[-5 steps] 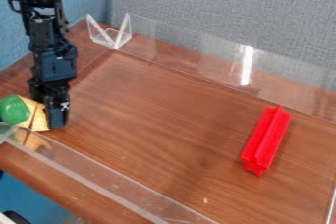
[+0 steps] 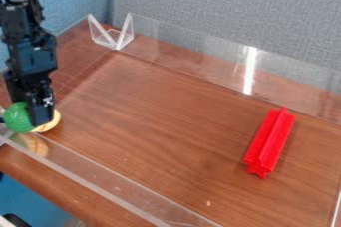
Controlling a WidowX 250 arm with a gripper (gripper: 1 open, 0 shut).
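Observation:
The black gripper (image 2: pixel 30 106) hangs low at the left edge of the wooden tray. A green round object (image 2: pixel 18 119) is at its fingertips, and a yellow item (image 2: pixel 48 124) lies just beside and partly behind it, near the front-left wall. Whether the fingers are closed on the green object cannot be told from this view.
A red bar-like object (image 2: pixel 269 142) lies at the right of the tray. A clear plastic holder (image 2: pixel 111 34) stands at the back left. Clear walls edge the wooden floor (image 2: pixel 160 121), whose middle is free.
The gripper has shifted slightly left. The green object has moved a little since about a second ago, with the yellow item's shape changed in view.

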